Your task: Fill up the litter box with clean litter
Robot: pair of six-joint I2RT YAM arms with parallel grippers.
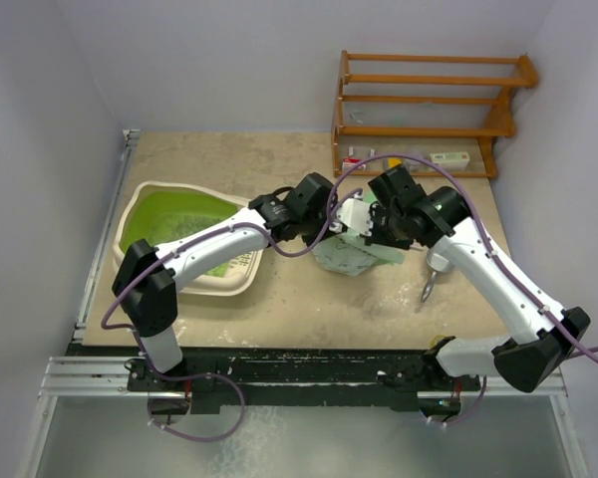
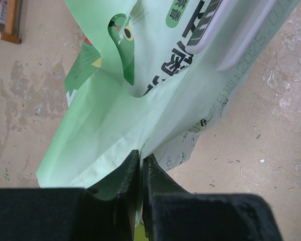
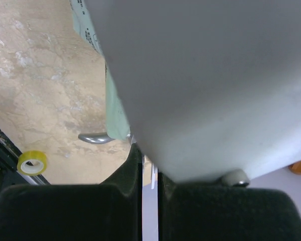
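Observation:
A pale green litter bag point(image 2: 100, 125) with printed lettering and a cartoon face is held up at the centre, largely hidden by the arms in the top view point(image 1: 344, 257). My left gripper is shut on a creased part of it. My right gripper is shut on a white plastic tool at the bag, while the blurred pale surface of my left arm fills much of the right wrist view. The green-lined litter box point(image 1: 169, 214) sits at the left of the table.
A wooden rack point(image 1: 429, 77) stands at the back right with small items below. A metal scoop point(image 1: 429, 284) lies right of the bag, and a yellow tape roll point(image 3: 26, 155) near the front edge. The front middle is clear.

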